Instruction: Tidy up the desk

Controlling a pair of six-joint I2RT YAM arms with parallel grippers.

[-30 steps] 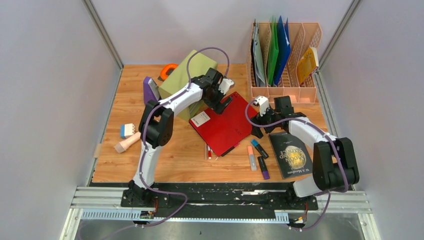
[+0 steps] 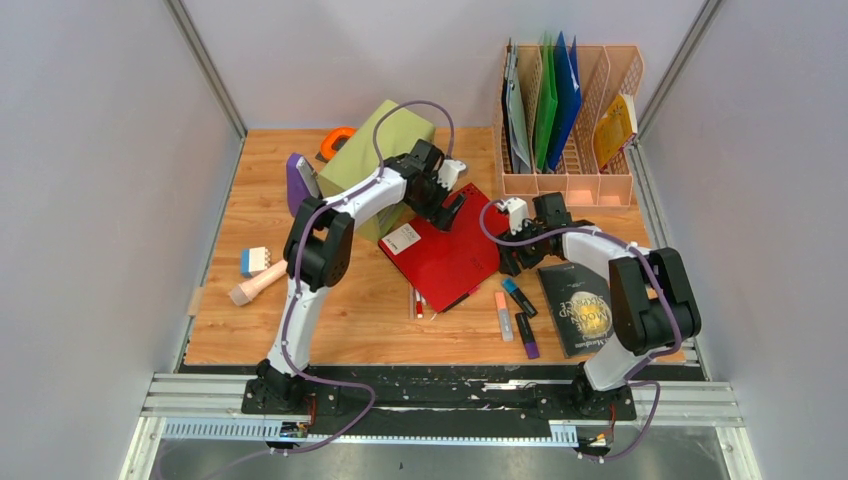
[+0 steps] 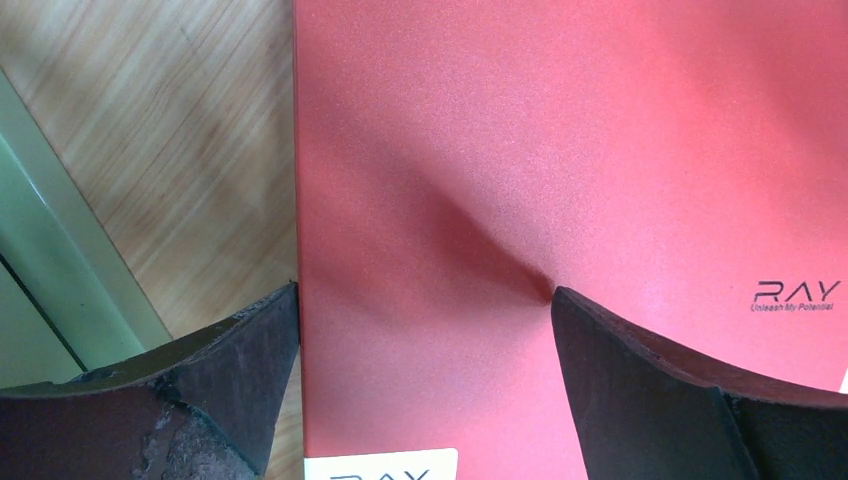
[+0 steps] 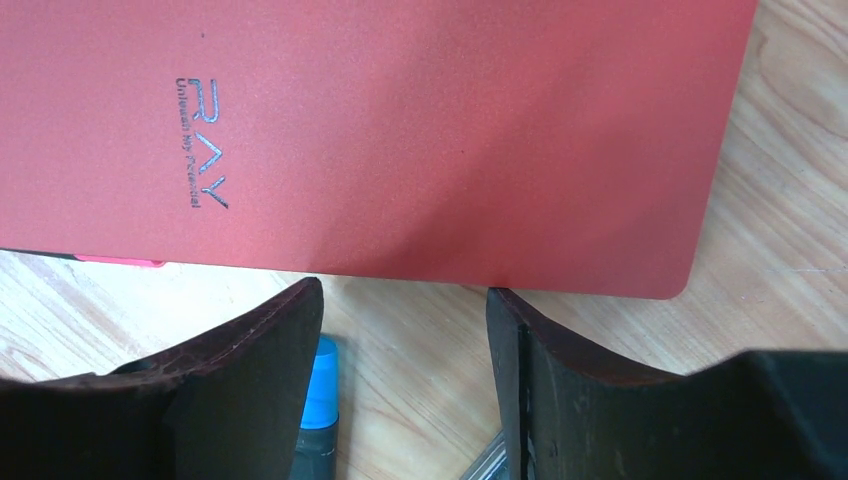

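Observation:
A red RAY folder (image 2: 440, 262) lies flat on the desk, with a label near its left corner. My left gripper hangs open over it, its left finger at the folder's edge, the right one over the red cover. My right gripper is part open at the folder's opposite edge, both fingertips at or just beside that edge, nothing visibly held. Pens peek from beneath the folder. Markers (image 2: 518, 296) and a dark book (image 2: 572, 310) lie to its lower right.
A pink file organizer (image 2: 560, 180) with folders stands at back right. A green box (image 2: 365, 150), orange tape roll (image 2: 336, 140), purple object (image 2: 300, 185), blue-white block (image 2: 255, 262) and pale cylinder (image 2: 258, 285) occupy the left. The front-left desk is clear.
My right arm has moved left in the top view, its gripper coming down to the folder's edge. The left arm and the folder have barely changed.

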